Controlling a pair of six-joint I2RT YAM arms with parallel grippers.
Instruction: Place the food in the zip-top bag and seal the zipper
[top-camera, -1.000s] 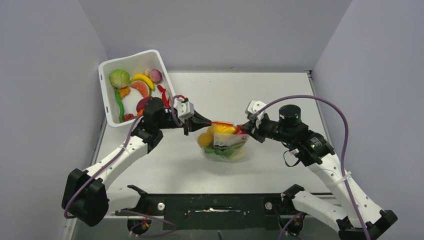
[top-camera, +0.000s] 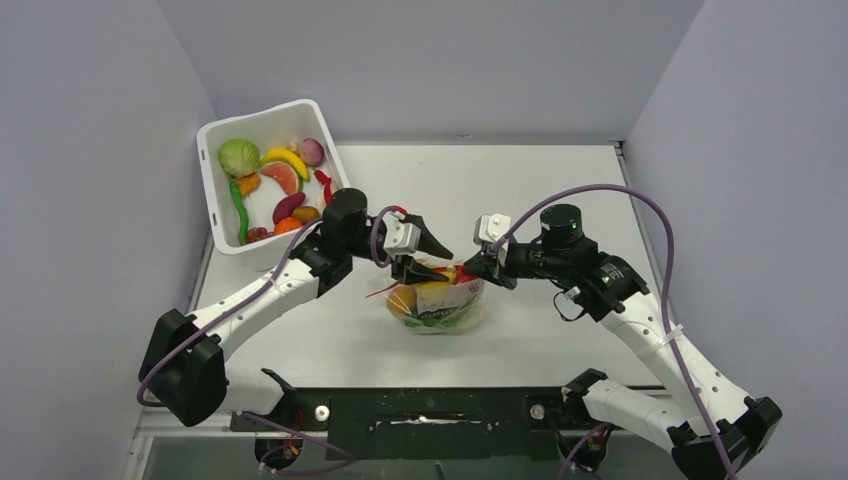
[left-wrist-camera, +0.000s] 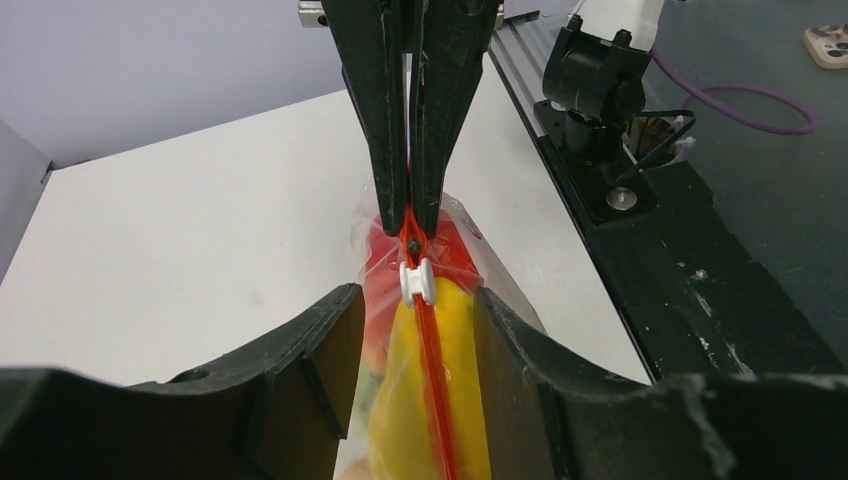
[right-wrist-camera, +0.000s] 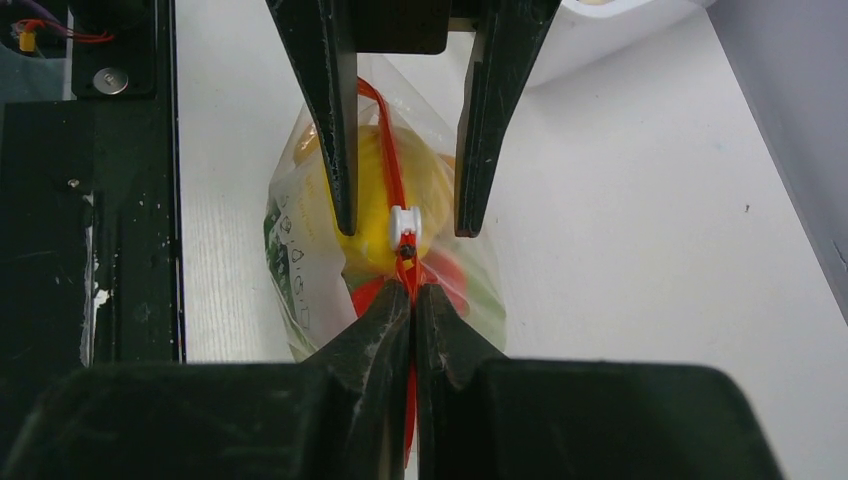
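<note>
The clear zip bag (top-camera: 430, 315) of food stands at the table's middle, a yellow item (left-wrist-camera: 392, 420) and red items inside. Its red zipper (left-wrist-camera: 430, 350) with a white slider (right-wrist-camera: 404, 228) runs along the top. My right gripper (top-camera: 470, 268) is shut on the zipper just beside the slider. My left gripper is open around the slider, its fingers either side of the zipper with a gap to it.
A white bin (top-camera: 205, 165) with fruit and vegetables sits at the back left. The table (top-camera: 530, 170) is clear behind and to the right of the bag.
My left gripper has opened and moved right over the bag toward the slider. My right gripper has shifted slightly left, and the bag with it.
</note>
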